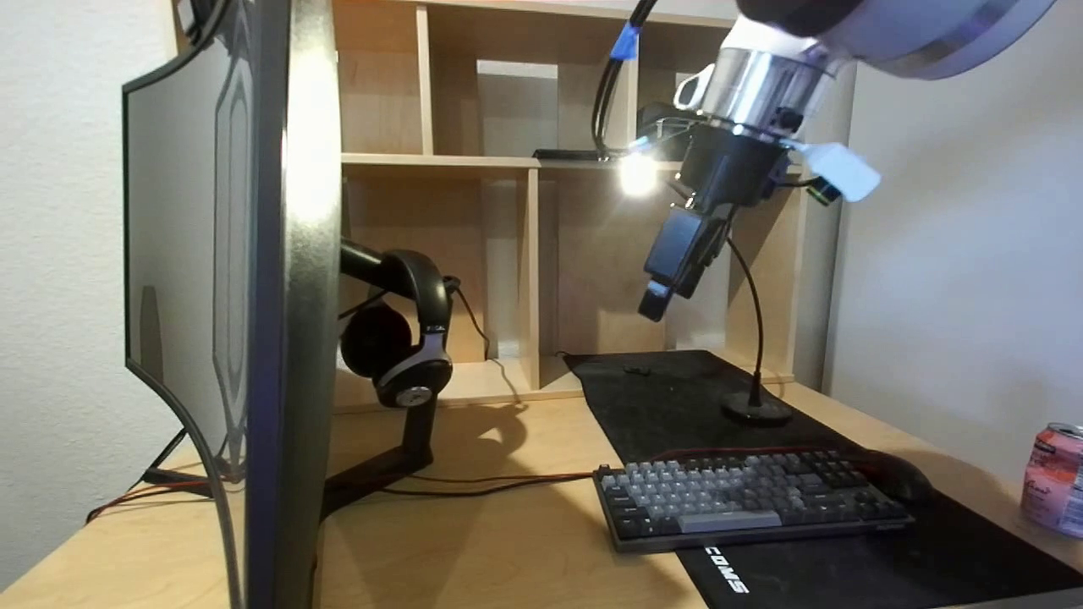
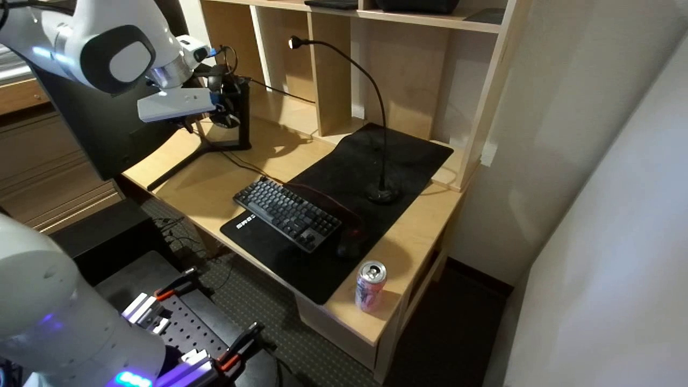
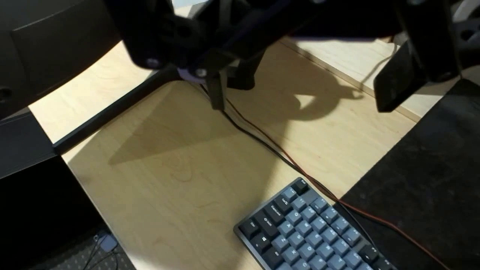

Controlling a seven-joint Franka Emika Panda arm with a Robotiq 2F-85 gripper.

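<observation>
In exterior view 1 my gripper hangs in the air above the desk, higher than the keyboard and to the right of the headphones. Seen from the wrist, the gripper is open, its two dark fingers standing wide apart with only desk surface and shadow between them. The headphones hang from a black arm beside the monitor. Exterior view 2 shows the arm over the monitor side of the desk, with the fingers mostly hidden.
A lit gooseneck lamp stands on the black desk mat. The mouse lies beside the keyboard, and a pink can is near the desk's right corner. Shelving closes off the back. Cables cross the bare wood.
</observation>
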